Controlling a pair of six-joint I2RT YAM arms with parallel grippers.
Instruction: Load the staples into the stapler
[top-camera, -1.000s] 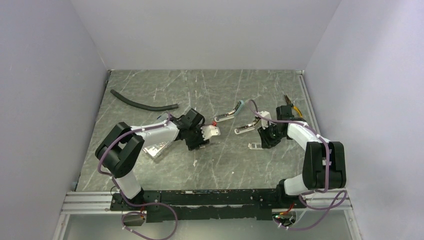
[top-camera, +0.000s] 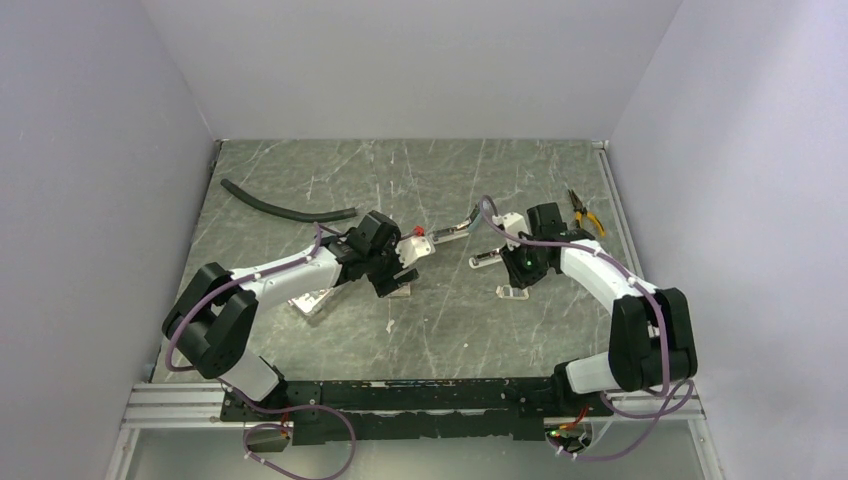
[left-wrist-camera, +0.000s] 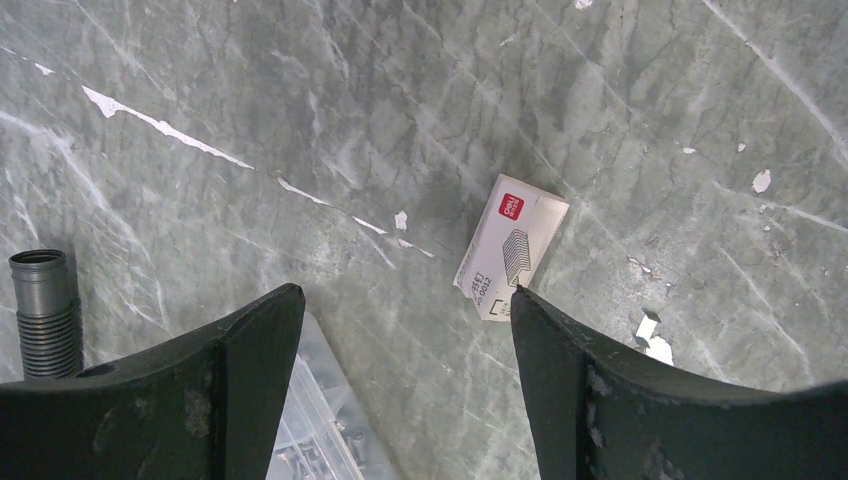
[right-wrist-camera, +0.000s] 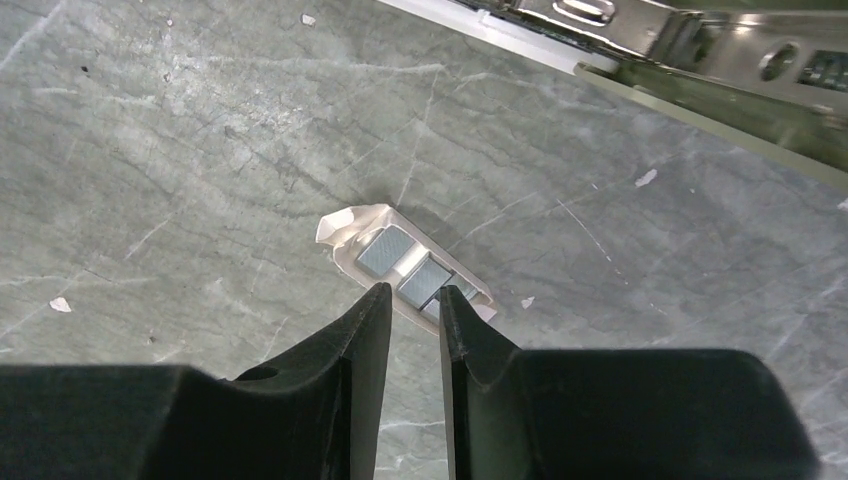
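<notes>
My left gripper stands open above a small closed staple box (left-wrist-camera: 510, 245), nothing between its fingers. My right gripper has its fingers partly apart, with nothing seen held, over an open staple box (right-wrist-camera: 420, 278) with grey staple strips. An open olive-green stapler (right-wrist-camera: 750, 130) lies at the upper right of the right wrist view. In the top view a light-blue open stapler (top-camera: 452, 232) lies between the arms, and another (top-camera: 485, 258) lies partly under my right arm.
A black hose (top-camera: 287, 213) lies back left, pliers (top-camera: 585, 215) at the right edge. A clear case (left-wrist-camera: 325, 405) is beside the left gripper. The front middle is mostly clear.
My right gripper has moved left across the table toward the middle. My left gripper has shifted slightly, uncovering more of the staple box in the top view.
</notes>
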